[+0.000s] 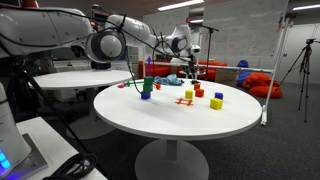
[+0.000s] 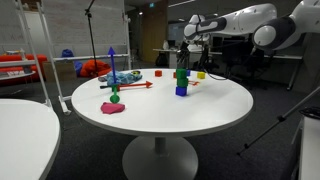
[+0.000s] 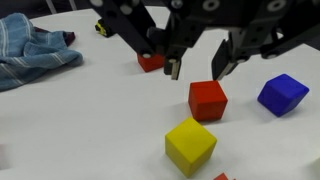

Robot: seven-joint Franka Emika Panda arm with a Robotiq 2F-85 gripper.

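Note:
In the wrist view my gripper stands open above the white table, with a gap between its dark fingers and nothing in it. Below the fingers sits a red cube (image 3: 207, 101), close to a yellow cube (image 3: 190, 147). Off to the right lies a blue cube (image 3: 283, 96). Another red cube (image 3: 151, 63) shows partly behind a finger. Exterior view 1 has the gripper (image 1: 195, 71) over the far part of the table, above a group of red and yellow cubes.
A green block (image 1: 148, 84) stands on a blue block (image 1: 146, 95) near the table's left side. A blue-grey cloth (image 3: 36, 48) lies on the table. A pink object (image 2: 114, 108) and red arrow (image 2: 122, 87) occupy another side. The front of the table is clear.

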